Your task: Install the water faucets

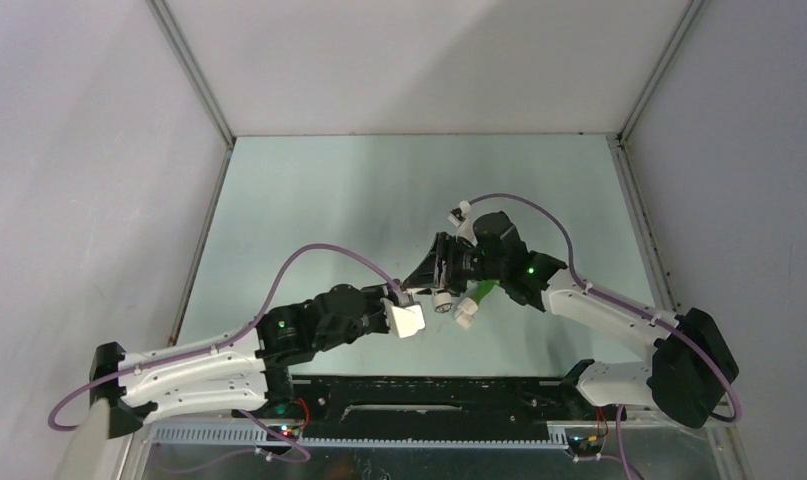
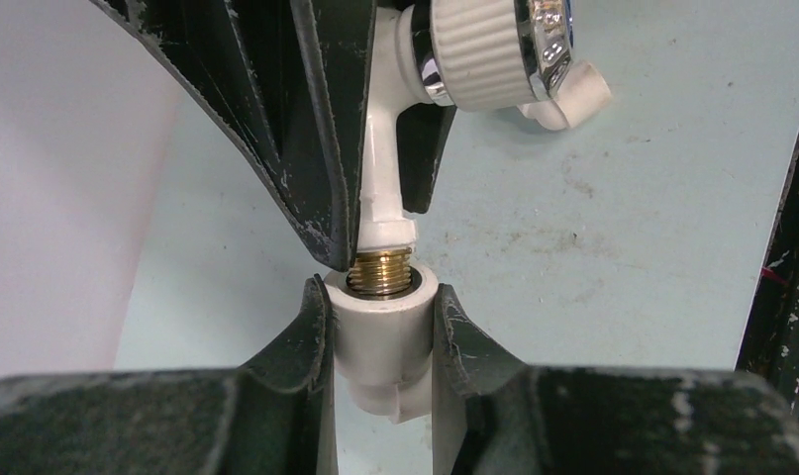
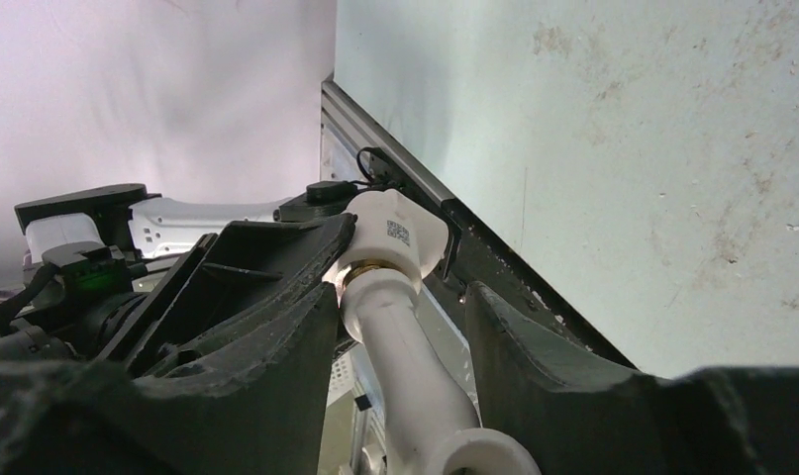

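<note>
In the left wrist view a white faucet (image 2: pixel 382 148) stands upright, its brass thread (image 2: pixel 380 272) in the mouth of a white pipe fitting (image 2: pixel 385 327). Several thread turns show above the rim. My left gripper is shut on that fitting, one finger against each side. Around the faucet body, my right gripper is open. The right wrist view shows a gap between the faucet and the right-hand finger (image 3: pixel 509 346). From the top view, both grippers meet near the middle, and the faucet's ribbed spout end (image 1: pixel 442 301) sticks out between them.
Another white fitting (image 1: pixel 465 312) lies on the table just right of the grippers, close to a green piece (image 1: pixel 483 290) partly under the right arm. The far table (image 1: pixel 319 190) is clear. A black bar (image 1: pixel 409 400) runs along the front.
</note>
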